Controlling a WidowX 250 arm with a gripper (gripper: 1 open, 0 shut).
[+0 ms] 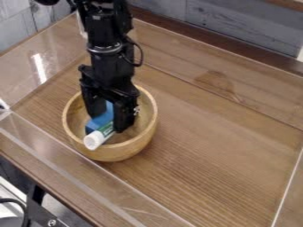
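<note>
A yellow-tan round bowl (142, 144) sits on the wooden table, holding a blue object (98, 119) and a white cylindrical object (99, 134) that leans toward the front left. The black gripper (112, 110) reaches down from the top into the bowl, its lower parts over and around these objects. Dark parts overlap there, so the exact stance of the fingertips is hard to make out.
The wooden tabletop (219, 106) is clear to the right of the bowl and to its left. Black cables lie at the lower left edge, and a pale wall edge runs along the top right.
</note>
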